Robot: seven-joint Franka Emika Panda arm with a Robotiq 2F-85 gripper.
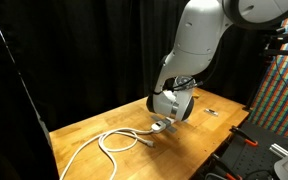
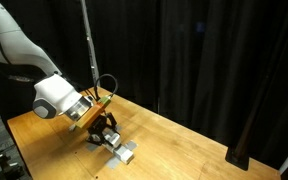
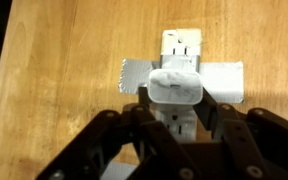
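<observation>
In the wrist view, a white power strip (image 3: 181,42) is fixed to the wooden table by grey tape (image 3: 224,80). Over its middle, my gripper is shut on a white, round-ended object (image 3: 175,87), perhaps a plug or adapter. The object hides part of the strip, and whether it touches the sockets cannot be told. From the second exterior view, the strip (image 2: 118,149) shows just in front of the gripper (image 2: 106,137). The first exterior view has the gripper (image 1: 166,122) low at the strip.
A white cable (image 1: 106,148) loops over the table's left part, and a loose end (image 1: 146,141) lies near the strip. Small flat items (image 1: 211,112) rest on the right. Much of the table (image 2: 189,155) is bare in the second exterior view.
</observation>
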